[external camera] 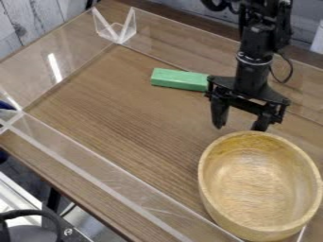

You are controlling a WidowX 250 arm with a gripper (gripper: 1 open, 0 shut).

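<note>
My black gripper (245, 116) hangs at the upper right, open, its two fingers spread just above and behind the rim of a large beige bowl (207, 183). Nothing shows between the fingers. A green block (177, 78) lies on the wooden table (108, 132) to the left of the arm.
A small clear object (115, 25) stands at the back left. Clear strips run along the table's left and front part. A dark cabled item (32, 228) is at the bottom left corner. The middle and left of the table are otherwise free.
</note>
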